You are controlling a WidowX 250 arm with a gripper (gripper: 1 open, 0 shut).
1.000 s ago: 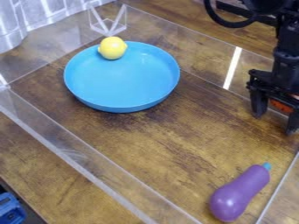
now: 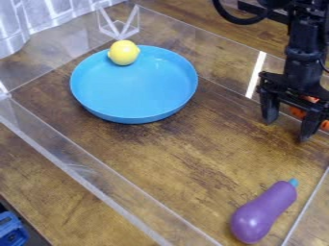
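My black gripper (image 2: 286, 115) is low at the right edge of the table, its fingers open and spread around or just over an orange-red object (image 2: 309, 113), which is largely hidden behind them. A blue plate (image 2: 134, 85) lies at the upper left. A yellow ball-like object (image 2: 123, 52) sits on it, at its back edge. A purple eggplant (image 2: 263, 211) lies at the lower right.
Clear plastic walls (image 2: 77, 184) border the wooden table (image 2: 154, 163). The middle of the table is bare. A blue object (image 2: 10, 231) is at the lower-left corner, outside the wall.
My gripper has moved slightly left compared with a second ago, showing more of the arm. The other objects have not visibly moved.
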